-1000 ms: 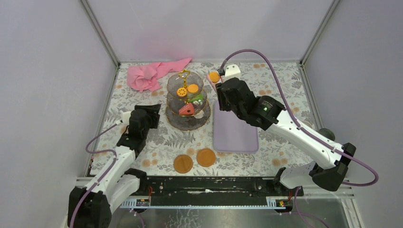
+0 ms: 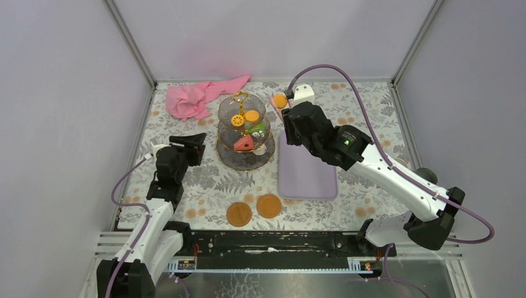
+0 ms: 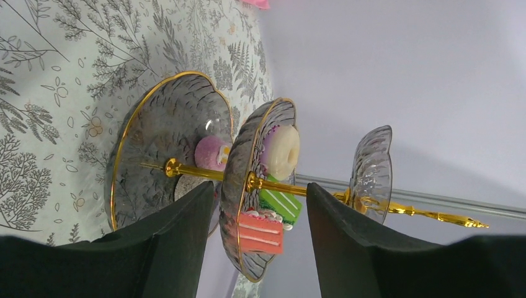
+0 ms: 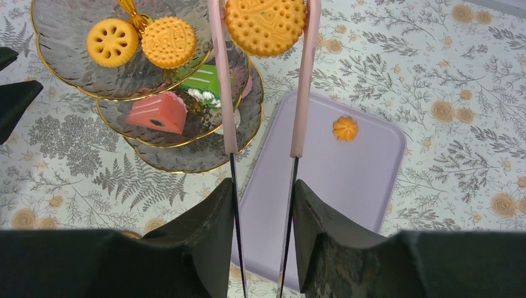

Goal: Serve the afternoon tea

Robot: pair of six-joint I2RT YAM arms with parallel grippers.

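A three-tier glass stand [image 2: 244, 158] holds two orange biscuits [image 4: 169, 43] on top, with a pink cake slice [image 4: 155, 115] and a green cake [image 3: 279, 205] on the middle tier. A purple and cream sweet [image 3: 280, 151] also shows there. My left gripper stands open left of the stand, nothing between its fingers. My right gripper holds an orange biscuit [image 4: 265, 23] between pink tongs above the tray's far end. The lilac tray [image 2: 307, 174] bears a small orange piece [image 4: 345, 129].
A pink cloth [image 2: 186, 99] lies at the back left. Two round wooden coasters [image 2: 239, 214] lie at the front. The right side of the table has bare room around the tray.
My left arm has shifted slightly leftward, away from the stand. The right arm and its biscuit look unchanged.
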